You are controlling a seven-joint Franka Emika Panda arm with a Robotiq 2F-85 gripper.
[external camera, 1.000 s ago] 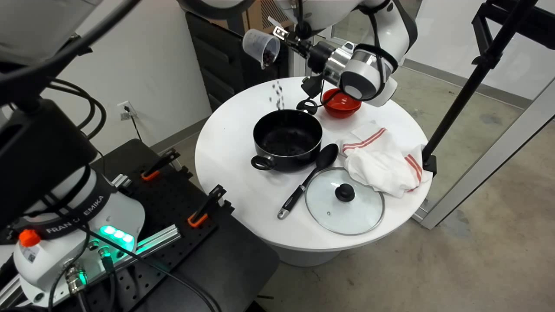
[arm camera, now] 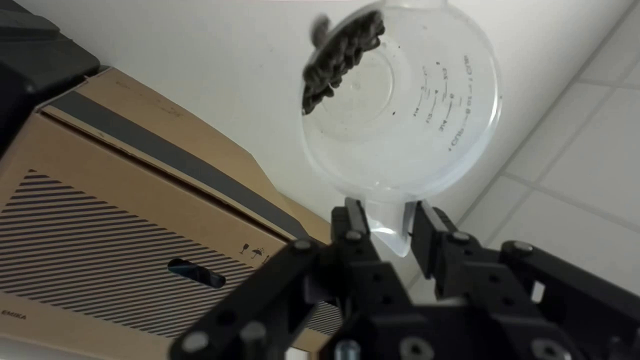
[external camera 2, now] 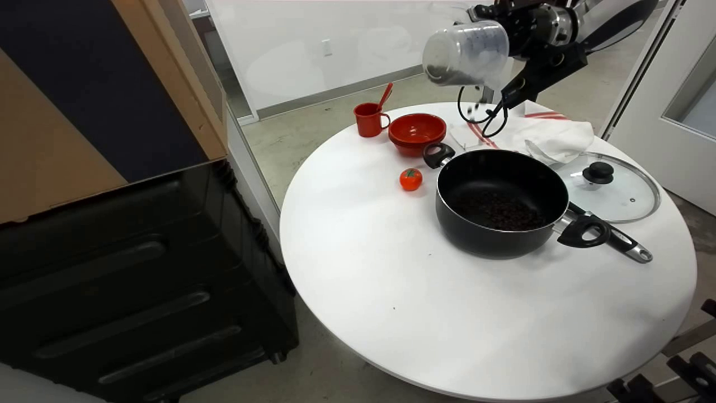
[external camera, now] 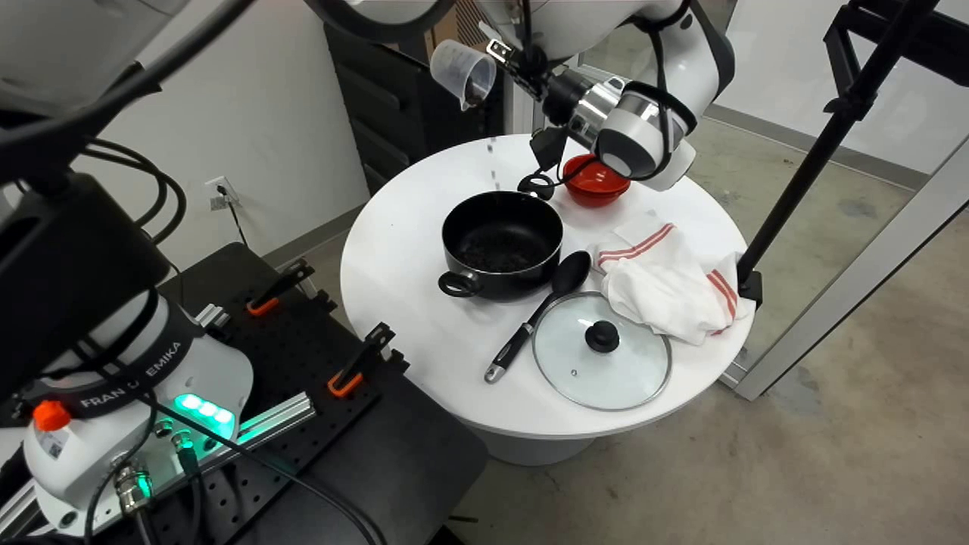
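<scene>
High over the table, a clear measuring cup (external camera 2: 466, 54) is tipped with its mouth toward the black pot (external camera 2: 500, 242). My gripper is shut on the cup's handle, which shows between the fingers. A small heap of dark beans (arm camera: 342, 57) lies along the cup's wall near the rim, and one blurred bean is outside it. Several beans are falling through the air above the pot in the exterior views. Dark beans (external camera 2: 510, 211) also cover part of the pot's floor.
Around the pot are red bowls (external camera 2: 417, 130), a red mug (external camera 2: 368, 120), a tomato (external camera 2: 410, 179), a black spoon (external camera: 570, 272), a glass lid (external camera: 581, 363) and a white towel (external camera: 668, 281). The table's left side (external camera 2: 356, 255) is clear.
The cup has shifted slightly right and up in exterior view 1. Fewer beans show in the cup, and the falling stream is thinner.
</scene>
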